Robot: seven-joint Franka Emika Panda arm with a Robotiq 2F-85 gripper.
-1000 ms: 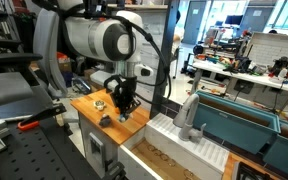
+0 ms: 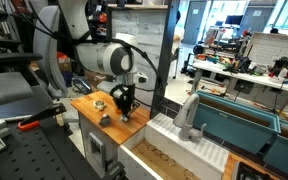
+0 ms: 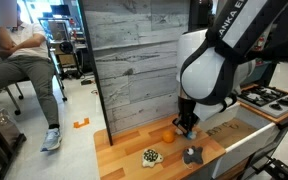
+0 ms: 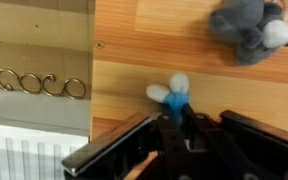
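A small blue and white soft toy [image 4: 174, 96] is between the fingertips of my gripper in the wrist view, which is shut on it. White parts of the toy stick out ahead of the fingers; the rest is hidden by them. In exterior view 2, my gripper [image 3: 187, 126] is low over the wooden top, the blue toy [image 3: 189, 134] at its tips. Whether the toy touches the wood cannot be told. My gripper [image 2: 125, 112] is near the right part of the wooden top in exterior view 1.
A grey toy [image 3: 192, 155], an orange ball-like thing [image 3: 168, 136] and a pale spotted toy [image 3: 151, 157] lie around the gripper on the wooden top [image 3: 124, 150]. An open drawer [image 2: 169, 155] is beside it. A grey tap-like fixture [image 2: 187, 120] stands behind the drawer.
The arm has come down a little and slightly to the right in exterior view 1, bringing the gripper lower over the wood. The other toys stay where they were.
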